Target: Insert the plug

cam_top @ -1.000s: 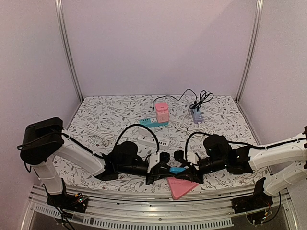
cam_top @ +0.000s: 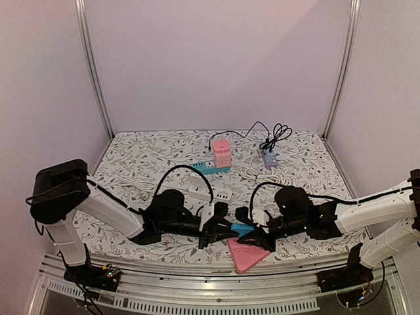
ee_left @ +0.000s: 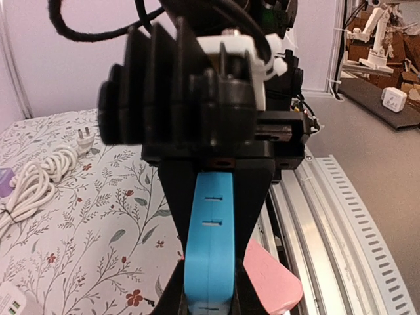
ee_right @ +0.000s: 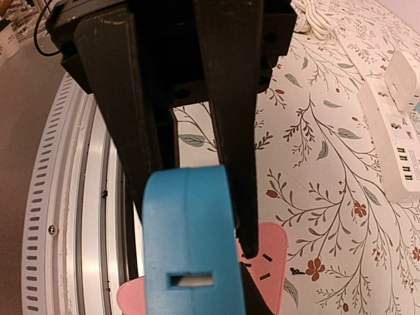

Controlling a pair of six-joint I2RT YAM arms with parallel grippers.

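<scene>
A blue block-like adapter with slots (cam_top: 242,228) is held near the front edge of the table, spanning between both hands. From the left, my left gripper (cam_top: 228,231) is shut on one end of it. My right gripper (cam_top: 253,237) is shut on the opposite end. Dark fingers flank the blue adapter (ee_left: 211,249) at both ends in the left wrist view. In the right wrist view the slot in the blue adapter (ee_right: 190,230) faces the camera. Its prongs, if any, are hidden. Below it lies a pink triangular power strip (cam_top: 245,258), partly covered by the hands.
A white power strip (cam_top: 220,195) with coiled white cable lies behind the hands. Farther back stand a pink cube block (cam_top: 222,153), a teal strip (cam_top: 209,168) and a lilac block (cam_top: 269,158) with black cable. The metal rail (cam_top: 197,268) borders the front.
Both grippers and the blue adapter have shifted slightly toward the back or upward, and the adapter shows a deeper face. The pink power strip and the other objects stay put.
</scene>
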